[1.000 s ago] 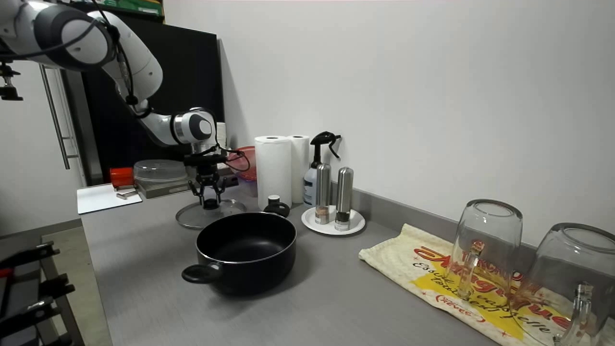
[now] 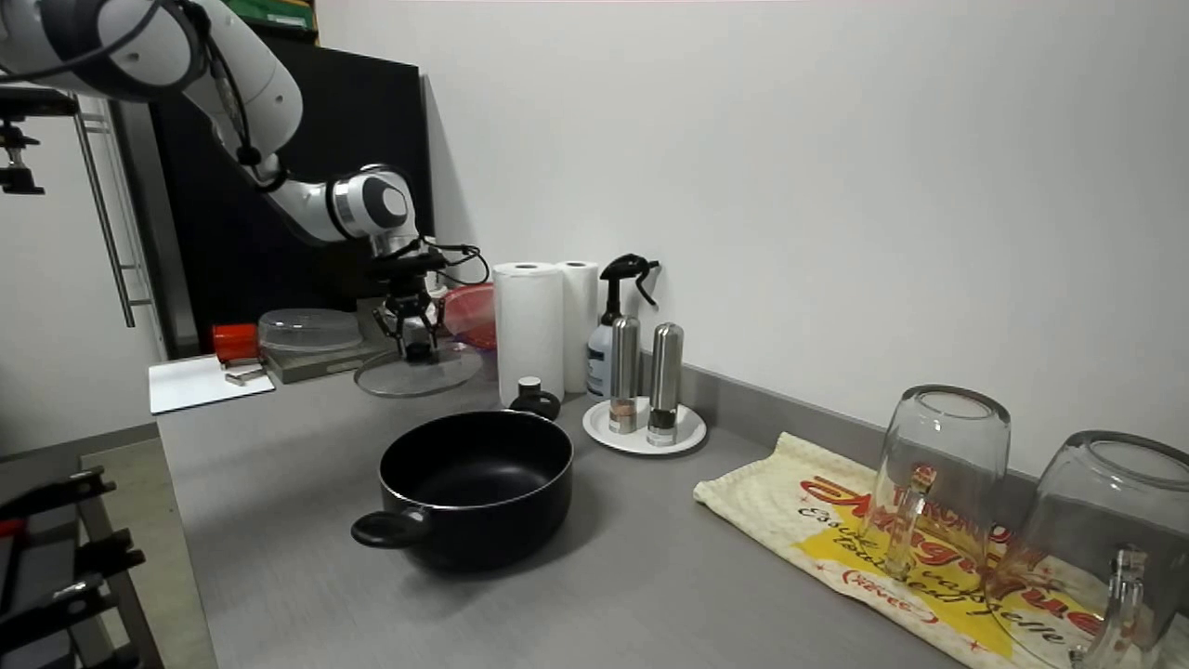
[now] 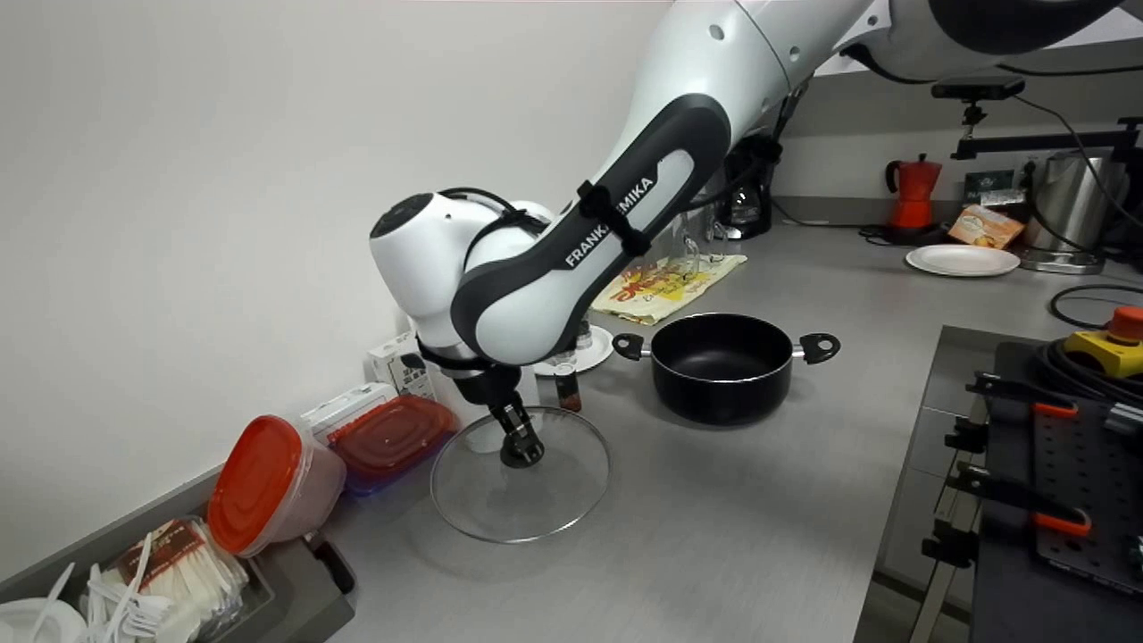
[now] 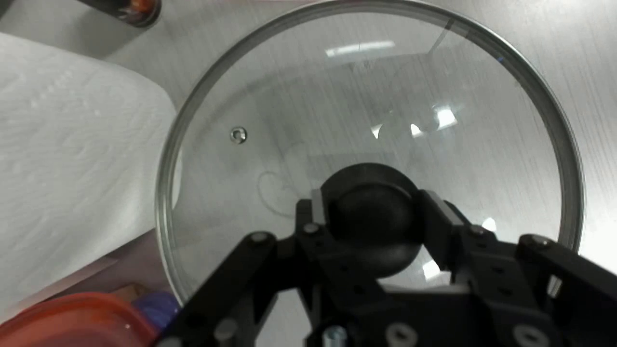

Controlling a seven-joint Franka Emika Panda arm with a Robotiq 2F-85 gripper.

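My gripper is shut on the black knob of a round glass lid with a metal rim. In exterior view 1 the lid hangs above the counter, behind the pot and left of the paper towels. Exterior view 2 shows my gripper over the middle of the lid, fingers pointing down. A black two-handled pot stands uncovered on the counter, apart from the lid. Its dark inside looks empty in both exterior views.
Paper towel rolls stand close beside the lid. Near the wall are a spray bottle and a white plate bearing two metal mills. Upturned glass jugs rest on a cloth at the right. The front counter is clear.
The lid has risen off the counter with my gripper around its knob. It has also shifted slightly right and away from the camera. The pot has stayed put.
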